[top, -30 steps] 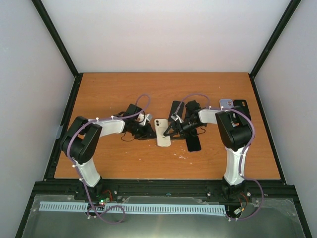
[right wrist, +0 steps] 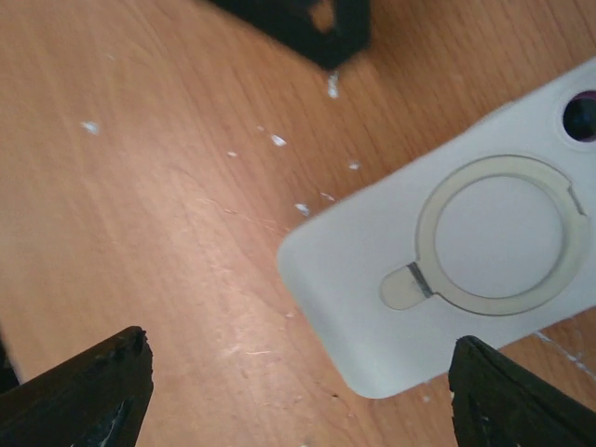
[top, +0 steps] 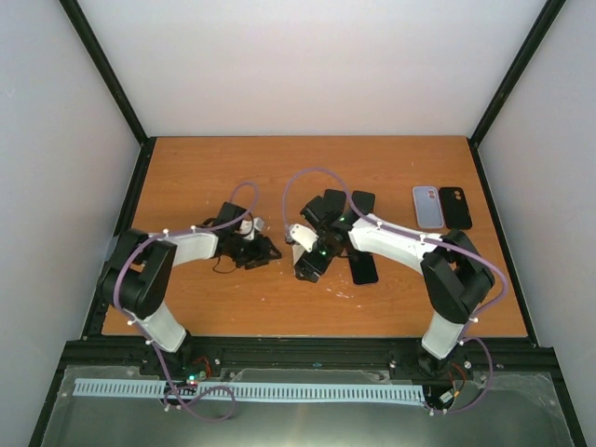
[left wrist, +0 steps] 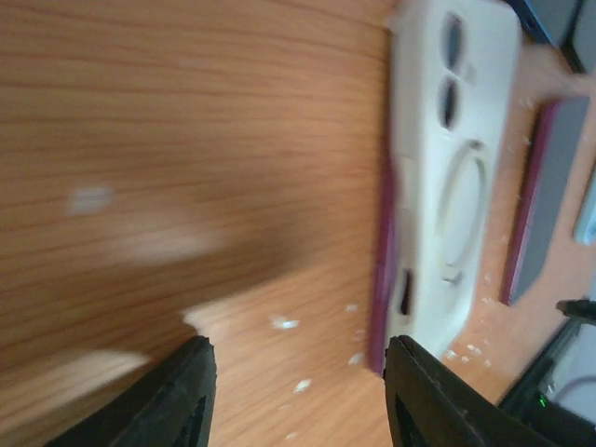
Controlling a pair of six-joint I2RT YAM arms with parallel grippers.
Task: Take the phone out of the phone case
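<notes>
The phone in its pale case lies camera side up on the table. In the left wrist view the white case (left wrist: 442, 298) shows lens openings and a ring, with a purple strip along its near edge. In the right wrist view the case's lower end (right wrist: 372, 307) and ring lie below my right gripper, which is open with nothing held. From above, the right gripper (top: 307, 270) covers most of the phone. My left gripper (top: 275, 256) is open on its left side, apart from it; the left gripper's fingers (left wrist: 300, 391) hold nothing.
Dark phones or cases lie right of centre, including a black one (top: 364, 269). A lavender case (top: 428, 207) and a black case (top: 454, 208) lie at far right. The front and back of the wooden table (top: 214, 163) are clear.
My right gripper has moved left and forward, from the phone's right side to over it. The left gripper has drawn back to the left, away from the phone.
</notes>
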